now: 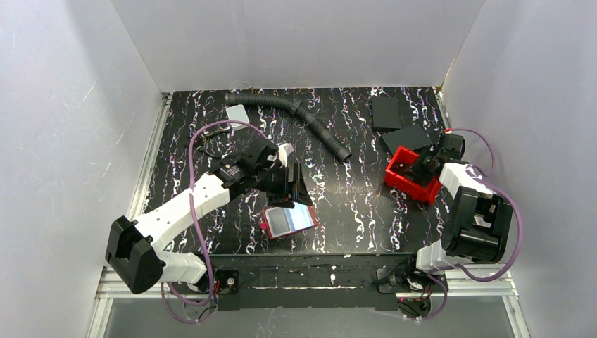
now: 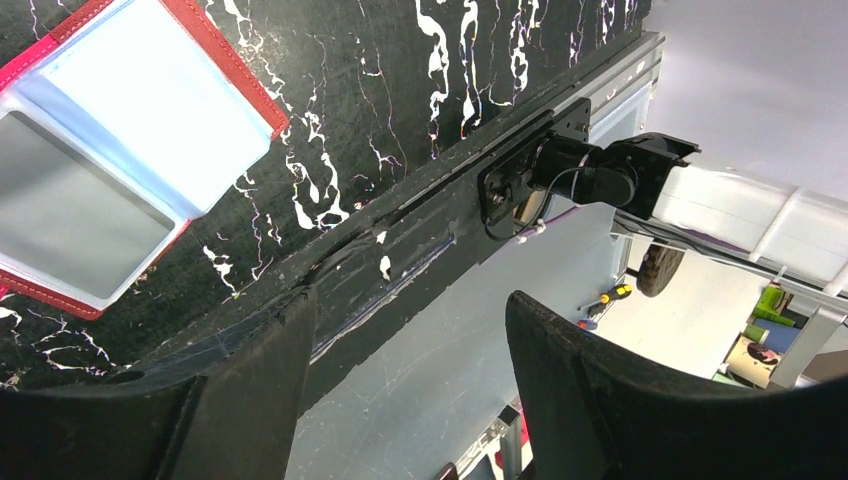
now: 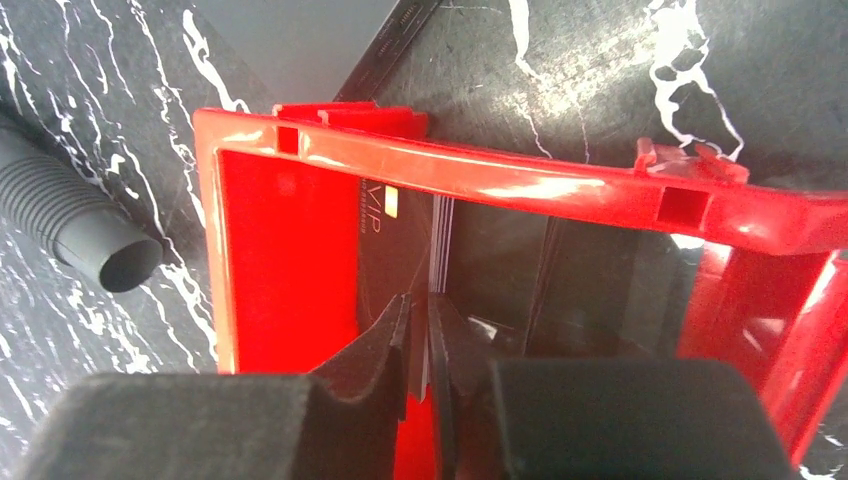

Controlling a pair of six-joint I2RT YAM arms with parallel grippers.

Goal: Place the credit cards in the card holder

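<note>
The card holder (image 1: 290, 220), with red edging and clear sleeves, lies open on the table below my left gripper (image 1: 293, 189). In the left wrist view, the fingers (image 2: 250, 390) are wide apart with nothing between them. At the right stands a red basket (image 3: 265, 250), with my right gripper reaching into it. Inside are dark cards on edge; the leftmost card (image 3: 378, 235) carries the letters VIP. The right fingertips are close together around a narrow gap at the card edges. Whether they clasp a card cannot be made out.
Two dark flat boxes, one upper (image 1: 385, 113) and one lower (image 1: 406, 139), lie behind the basket. A black corrugated hose (image 1: 320, 130) crosses the back, near a white rectangular item (image 1: 238, 116). The table between holder and basket is clear.
</note>
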